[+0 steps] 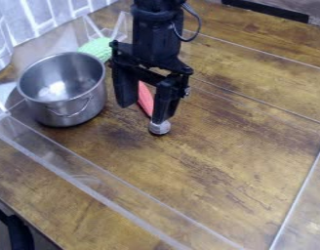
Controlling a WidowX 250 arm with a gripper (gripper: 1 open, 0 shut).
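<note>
My black gripper (149, 90) hangs from the top centre over a red-handled utensil (145, 96) with a metal end (160, 126). The gripper's two fingers are spread apart, one either side of the red handle as seen from the camera; they partly hide it. Whether they touch it, I cannot tell. A steel pot (61, 90) with a wire handle stands to the left.
A pale green object (98, 51) lies behind the pot by the white backdrop. Clear plastic strips edge the wooden table (234, 156), whose right and front middle are bare.
</note>
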